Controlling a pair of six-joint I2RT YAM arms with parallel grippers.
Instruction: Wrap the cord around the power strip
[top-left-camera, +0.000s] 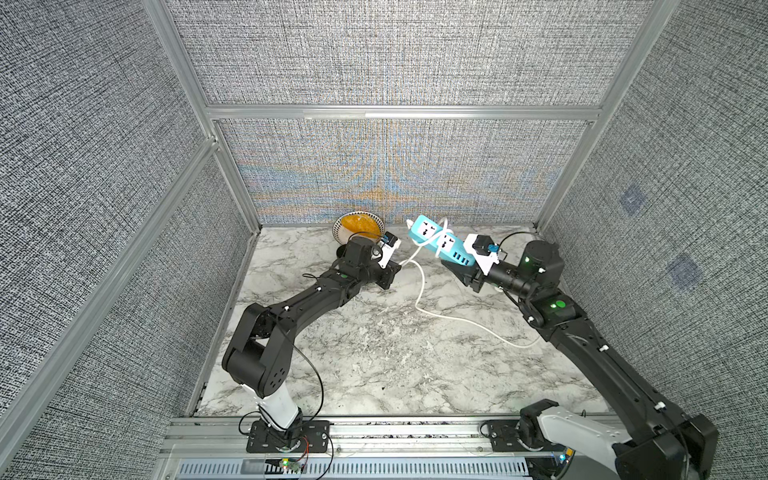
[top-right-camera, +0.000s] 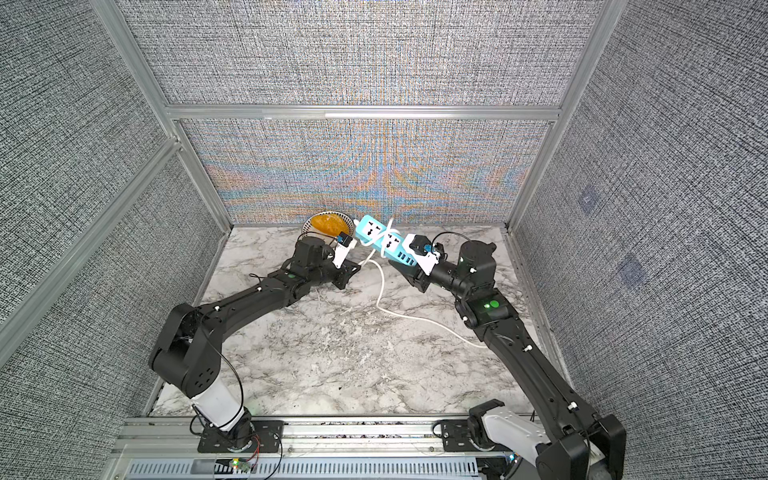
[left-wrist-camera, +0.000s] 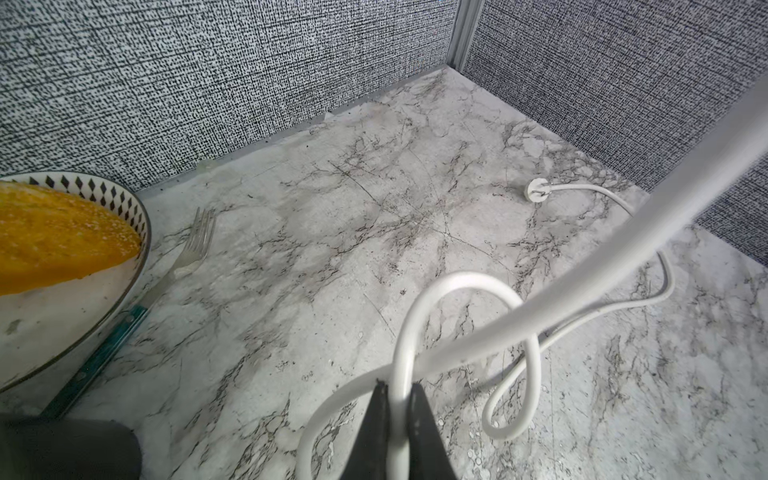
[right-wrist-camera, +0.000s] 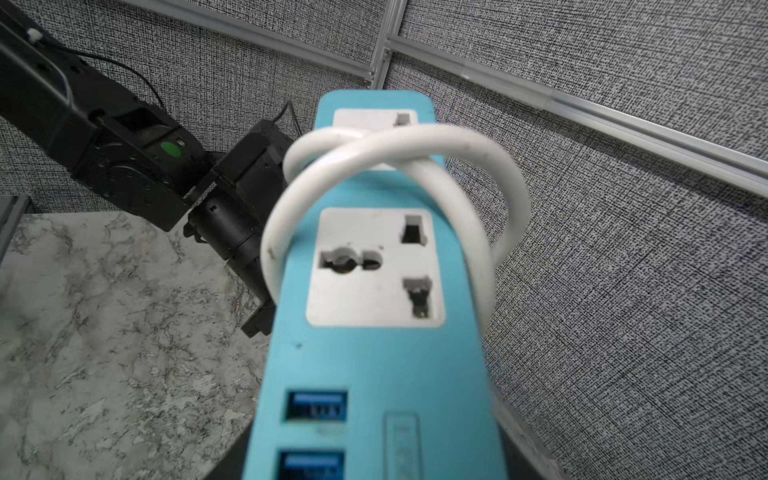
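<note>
The light-blue power strip (right-wrist-camera: 376, 360) is held up above the table, tilted, with my right gripper (top-left-camera: 465, 264) shut on its USB-port end. Loops of white cord (right-wrist-camera: 384, 152) cross over the strip's sockets and pass around its sides near the far end. From those loops the cord runs to my left gripper, which is shut on it; a dark finger (left-wrist-camera: 369, 440) shows on each side of the cord. Beyond that grip, the loose cord (top-left-camera: 456, 318) trails across the table to the right. The white plug (left-wrist-camera: 536, 190) lies on the tabletop in the left wrist view.
A plate (top-left-camera: 338, 233) with bread (top-left-camera: 361, 224) stands at the back left. In the left wrist view a fork (left-wrist-camera: 192, 240) lies beside the plate, and a dark cup (left-wrist-camera: 72, 448) shows at the lower left. The front middle of the table (top-left-camera: 400, 360) is clear.
</note>
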